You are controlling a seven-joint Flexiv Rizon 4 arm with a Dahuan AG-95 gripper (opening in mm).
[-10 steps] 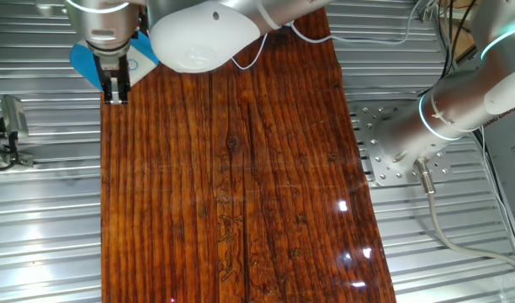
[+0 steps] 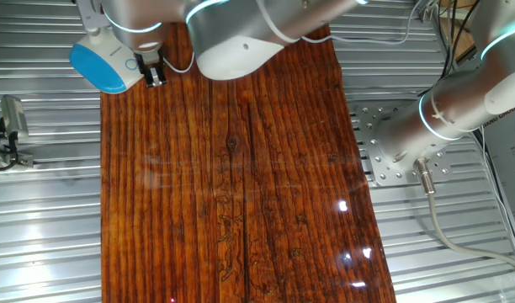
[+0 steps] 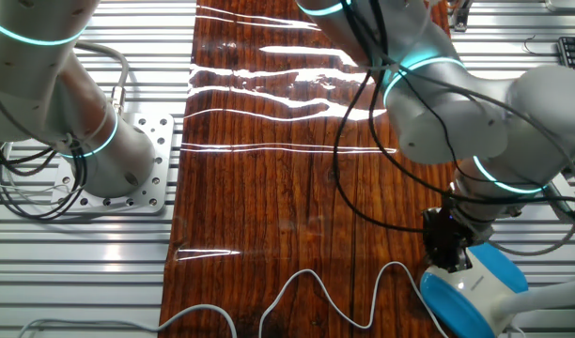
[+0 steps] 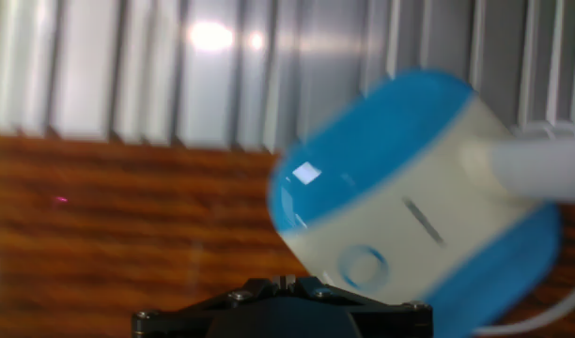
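Note:
A blue and white device, apparently a lamp base with a white stem, sits at the far left corner of the wooden board. In the wrist view the blue and white device fills the right half, slightly blurred, with a blue ring and dark printed lettering on its white top. My gripper hangs right beside it and does not appear to hold it. At the bottom of the wrist view the black gripper has its fingertips together, nothing visible between them. Whether it touches the device cannot be told.
The glossy wooden board is bare across its middle and front. A white cable runs from the device over the board. Beyond the board's right edge stands the robot's perforated base plate; a small metal fixture is at the left.
In exterior view 1 my gripper has moved right and slightly back, uncovering more of the blue and white device. The arm has shifted right with it. The device stays in place.

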